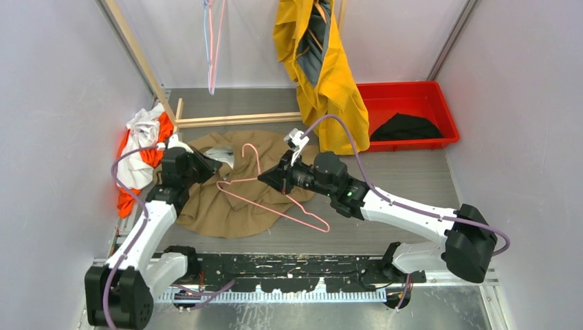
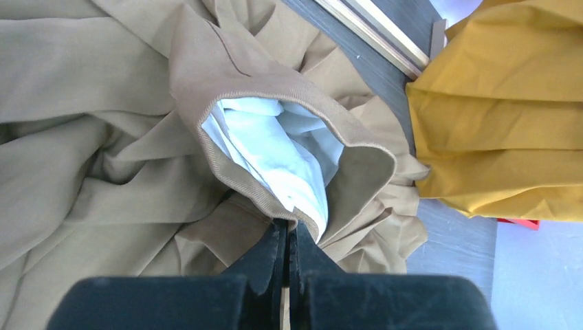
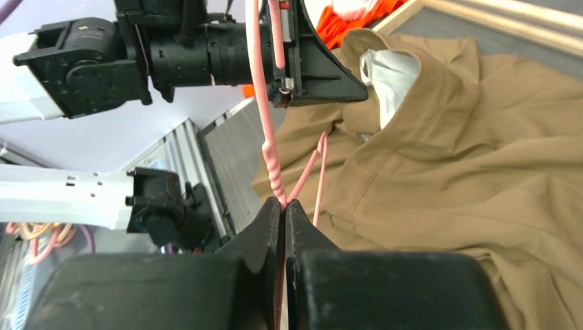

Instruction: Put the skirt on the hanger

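Observation:
The olive-brown skirt (image 1: 227,213) lies spread on the floor; in the left wrist view its ribbed waistband (image 2: 254,86) gapes, showing white lining (image 2: 268,144). My left gripper is shut at the near edge of that waistband, which seems pinched in it and raised in the top view. My right gripper is shut on a pink hanger (image 1: 275,212), held over the skirt with its lower bar reaching toward the front right. In the right wrist view part of the hanger passes in front of my left arm.
A yellow garment (image 1: 330,103) hangs from the wooden rack (image 1: 234,119). Other hangers (image 1: 214,48) hang at the back. A red tray (image 1: 412,146) with dark cloth is at the right, white and orange cloth (image 1: 141,137) at the left.

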